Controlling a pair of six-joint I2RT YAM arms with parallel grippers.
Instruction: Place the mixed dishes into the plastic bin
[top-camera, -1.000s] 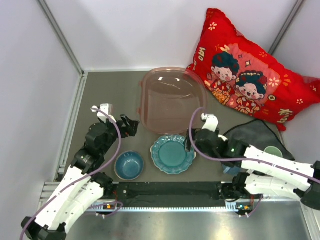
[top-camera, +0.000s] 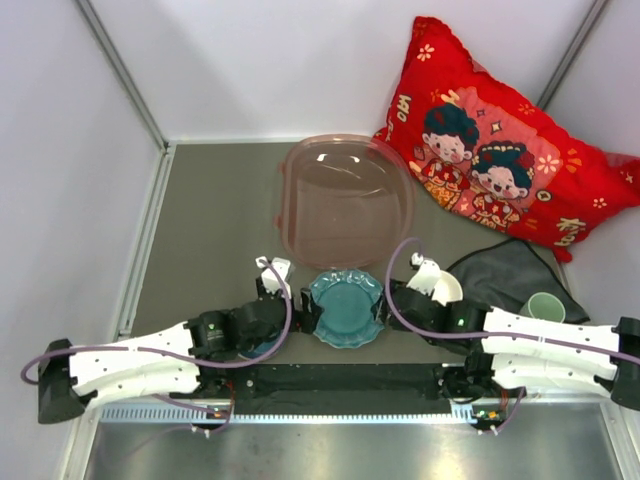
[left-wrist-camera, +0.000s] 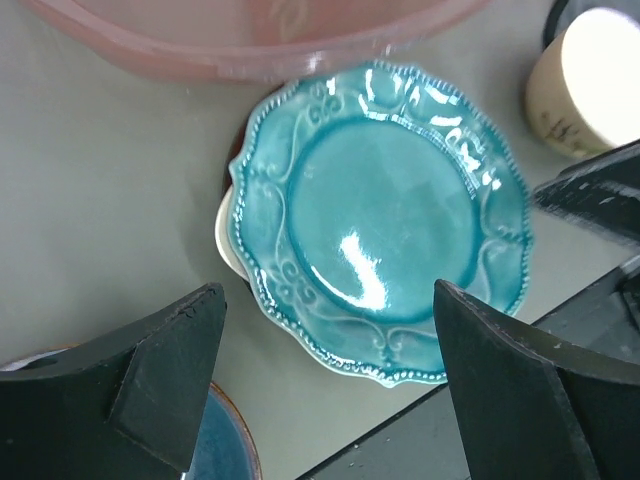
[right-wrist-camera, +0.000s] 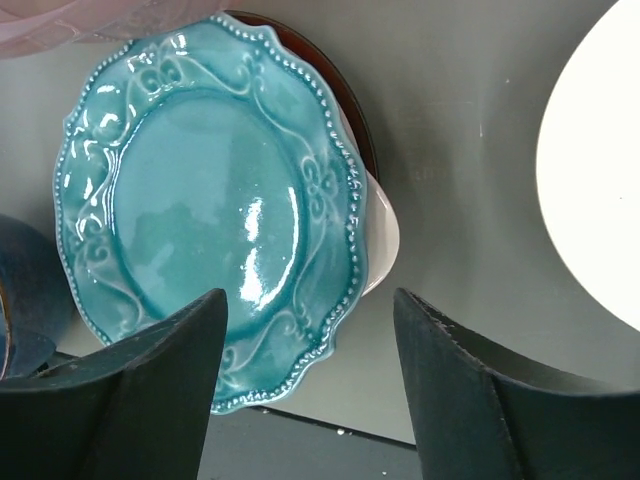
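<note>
A teal plate (top-camera: 346, 307) with a scalloped, beaded rim lies in front of the pink plastic bin (top-camera: 347, 205), on top of something whose pale and dark edges peek out below it. My left gripper (top-camera: 314, 312) is at the plate's left side; in the left wrist view its part-open fingers (left-wrist-camera: 165, 370) stand apart with nothing held. At the plate's right side is my right gripper (top-camera: 383, 305); the right wrist view shows its fingers (right-wrist-camera: 170, 375) spread, the left one over the rim. Whether either touches the plate I cannot tell.
A blue bowl (left-wrist-camera: 222, 440) is mostly under my left arm. A cream cup (left-wrist-camera: 585, 85), a blue cup (right-wrist-camera: 30, 295) and a white dish (right-wrist-camera: 600, 160) are nearby. At the right lie a green cup (top-camera: 544, 307), a dark cloth (top-camera: 505, 275) and a red pillow (top-camera: 490, 140). The bin looks empty.
My left arm has swung right and toward the front, from beside the bin to the plate's left side, now covering most of the blue bowl. The right gripper has shifted slightly; the plate has not moved.
</note>
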